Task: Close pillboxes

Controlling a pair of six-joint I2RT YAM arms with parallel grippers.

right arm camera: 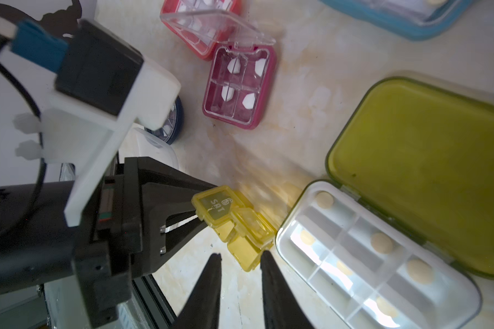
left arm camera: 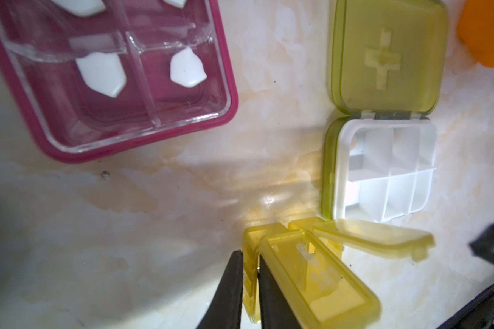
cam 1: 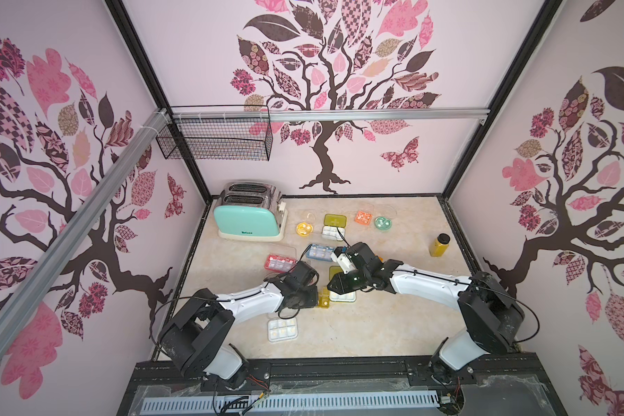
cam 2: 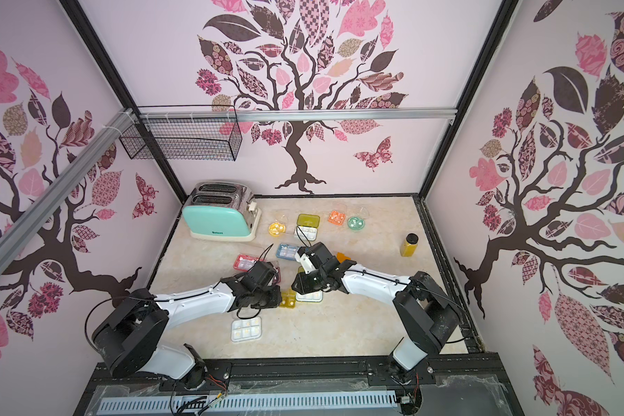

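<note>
A translucent yellow pillbox (left arm camera: 326,277), labelled SAT on one part, is held by my left gripper, shut on its edge. One of its lids (left arm camera: 378,235) stands raised in the left wrist view. My right gripper is open, its fingertips close to the yellow box's lower edge in the right wrist view; I cannot tell whether they touch it. Beside the yellow box, a white-and-olive pillbox (right arm camera: 362,257) lies with its olive lid (right arm camera: 422,170) folded back and tablets inside. A magenta pillbox (right arm camera: 238,87) also has its clear lid up.
Farther back are a red pillbox (cam 1: 280,262), a blue pillbox (cam 1: 320,251) and several other small boxes. A white pillbox (cam 1: 282,329) lies at the front. A mint toaster (cam 1: 248,215) stands back left, and a yellow bottle (cam 1: 439,245) right. The front right table is clear.
</note>
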